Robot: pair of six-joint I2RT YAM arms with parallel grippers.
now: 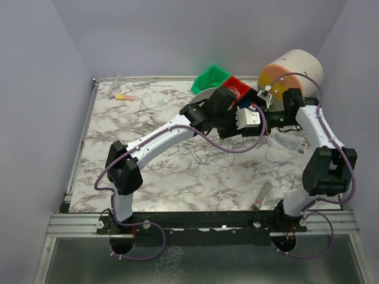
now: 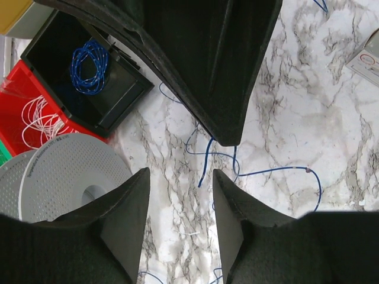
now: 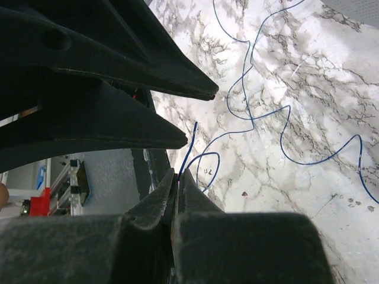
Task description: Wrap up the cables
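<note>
A thin blue cable (image 3: 253,120) lies in loose bends over the white marbled table. My right gripper is shut on it; a short free end and a small loop stick out past the fingertips. In the left wrist view the right gripper comes down from the top, with two strands of blue cable (image 2: 206,163) below its tip. My left gripper is part open, close to those strands, with nothing gripped between its fingers. In the top view the arms largely hide both gripper tips.
A black bin (image 2: 133,97) holding a blue cable coil (image 2: 90,66) stands beside a red bin (image 2: 13,100) with white cable and a green bin (image 1: 210,78). A perforated grey-white spool (image 2: 59,171) sits near my left gripper. The table's left half is mostly clear.
</note>
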